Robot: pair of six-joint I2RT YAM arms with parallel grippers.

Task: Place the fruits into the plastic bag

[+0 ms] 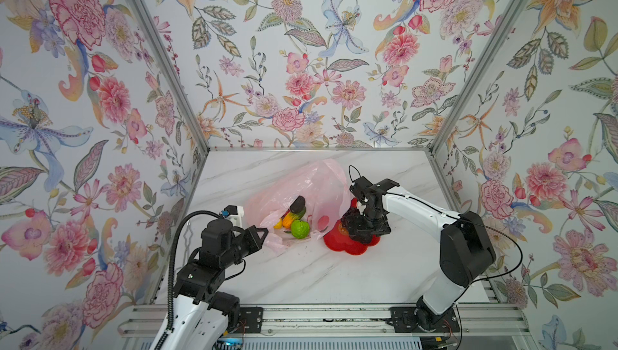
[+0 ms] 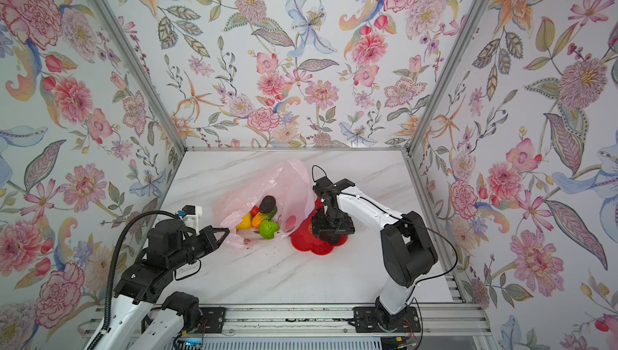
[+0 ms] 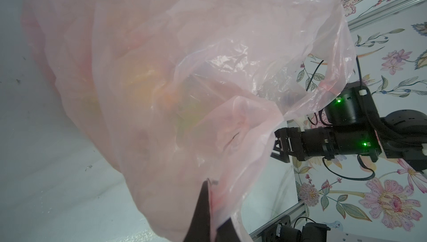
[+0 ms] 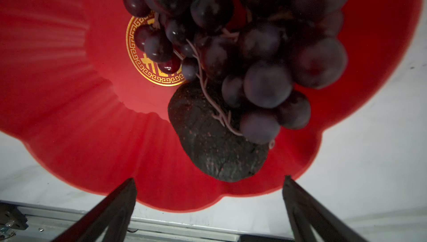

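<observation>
A pink translucent plastic bag (image 1: 289,185) stands with its mouth spread toward the front. Inside lie a green fruit (image 1: 300,229), a dark oval fruit (image 1: 297,204) and several yellow, orange and red ones (image 2: 244,222). My left gripper is shut on the bag's edge, pink film showing between its fingers. On the red plate (image 4: 146,166) are a bunch of dark grapes (image 4: 266,81) and a blackish avocado-like fruit (image 4: 209,139). Over the plate's front part my right gripper stands open, its fingers either side of the blackish fruit, nothing held.
The bag's right side (image 1: 334,189) comes close to the plate and the right arm. White marble table (image 1: 289,279) lies bare in front, and there is free room at the right. Patterned walls enclose the back and sides.
</observation>
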